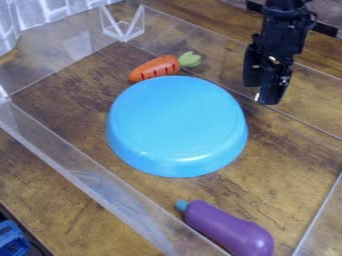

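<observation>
My black gripper (267, 80) hangs at the upper right, above the wooden floor of a clear-walled tray, just apart from the right rim of an upside-down blue bowl or plate (177, 125). It looks open, though its dark fingers are hard to make out; nothing shows held. An orange toy carrot (155, 68) with a green top lies behind the blue dish. A purple toy eggplant (230, 228) lies at the bottom right.
Clear plastic walls (74, 170) border the wooden area. A small blue object (11, 238) sits outside at the lower left. The floor left of the dish and between dish and eggplant is bare.
</observation>
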